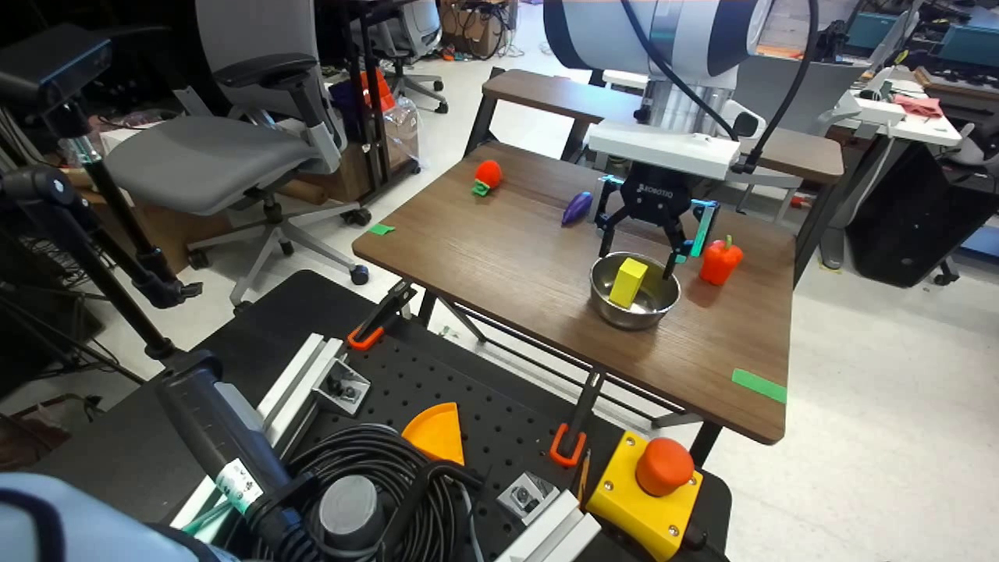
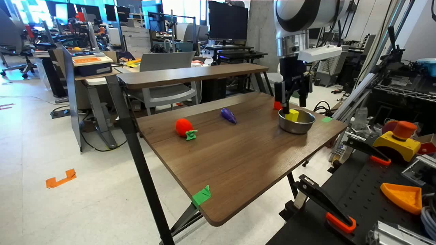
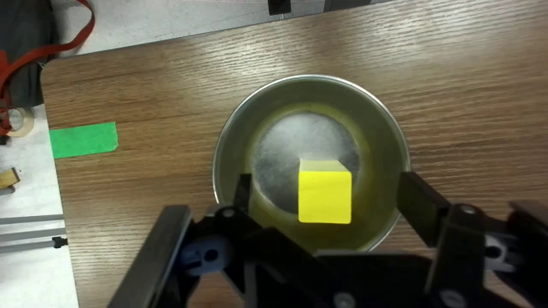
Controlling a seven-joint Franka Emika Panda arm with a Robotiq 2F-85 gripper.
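A yellow block [image 3: 325, 197] stands inside a round metal bowl [image 3: 313, 82], toward the side nearest my gripper in the wrist view. Above the bowl is my gripper [image 1: 639, 264], its fingers spread apart and nothing held between them. In the wrist view one finger [image 3: 243, 192] shows left of the block and the other finger [image 3: 418, 202] lies over the bowl's right rim. The block touches neither finger in that view. From the second exterior view, the bowl [image 2: 297, 127] and block [image 2: 292, 115] are partly behind the fingers.
On the wooden table [image 1: 506, 253] lie a red pepper [image 1: 720, 261] close beside the bowl, a purple eggplant [image 1: 577, 208] and a red tomato-like toy [image 1: 487, 176] farther left. A raised shelf [image 2: 196, 75] runs along the back. The table's left front is clear.
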